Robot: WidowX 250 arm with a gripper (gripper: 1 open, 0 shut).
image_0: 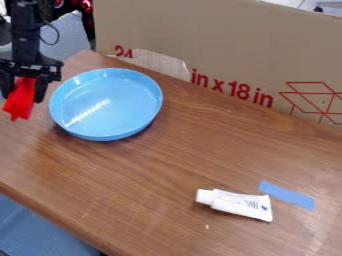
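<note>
My black gripper is at the upper left, shut on a red object that hangs below its fingers, beside the left rim of a blue plate on the wooden table.
A white tube and a blue strip lie at the lower right of the table. A large cardboard box stands along the back. The middle and front of the table are otherwise clear.
</note>
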